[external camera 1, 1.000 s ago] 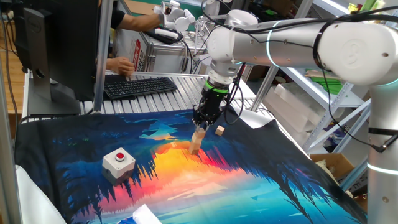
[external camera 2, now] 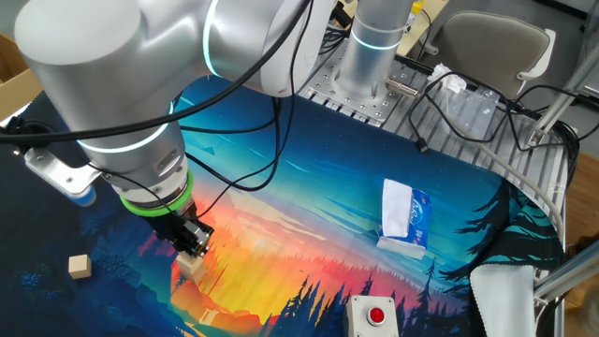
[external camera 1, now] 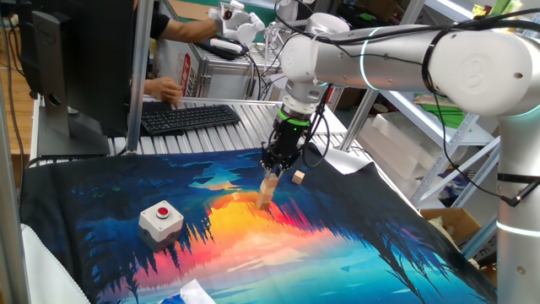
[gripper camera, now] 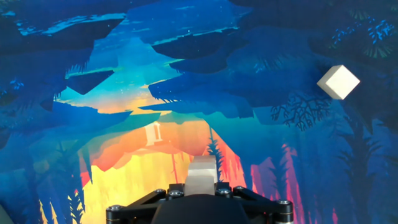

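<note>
A small stack of pale wooden blocks stands on the printed cloth, with an upper block (external camera 1: 270,181) resting over a lower block (external camera 1: 264,201). My gripper (external camera 1: 272,167) points down at the top of this stack. In the wrist view its fingers flank the upper block (gripper camera: 201,171) closely on both sides, and the gripper looks shut on it. The second exterior view shows the black gripper (external camera 2: 195,245) right above the stacked block (external camera 2: 190,265), whose upper part it hides. Apart from them, a loose wooden block (gripper camera: 339,82) lies on the dark cloth.
A grey box with a red button (external camera 1: 162,213) sits on the cloth (external camera 1: 278,262). A blue and white tissue pack (external camera 2: 404,220) lies nearer the arm's base. Keyboard (external camera 1: 190,119) and monitor (external camera 1: 84,76) stand beyond the cloth. Around the stack the cloth is mostly clear.
</note>
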